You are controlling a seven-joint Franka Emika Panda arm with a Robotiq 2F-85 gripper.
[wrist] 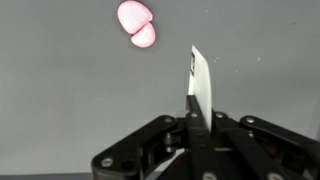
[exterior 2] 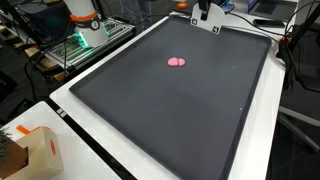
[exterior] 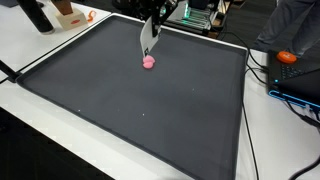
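Two rounded pink pieces lie side by side, touching or nearly so, on the dark mat; the larger pink piece (wrist: 132,15) and the smaller pink piece (wrist: 143,36) show apart in the wrist view. From outside they look like one pink lump (exterior 2: 176,62), also seen as a pink lump (exterior: 148,62) in exterior view 1. My gripper is shut on a thin, flat white blade (wrist: 202,82) that sticks out past the fingertips. In exterior view 2 the white blade (exterior 2: 205,24) shows its broad face, beyond the pink lump. Whether it touches the mat is unclear.
Most of the dark mat (exterior: 150,110) is bare, with a white table border (exterior: 90,142) around it. An orange and white device (exterior 2: 45,150) stands near the back left corner in exterior view 2. Cables run past the table's edge.
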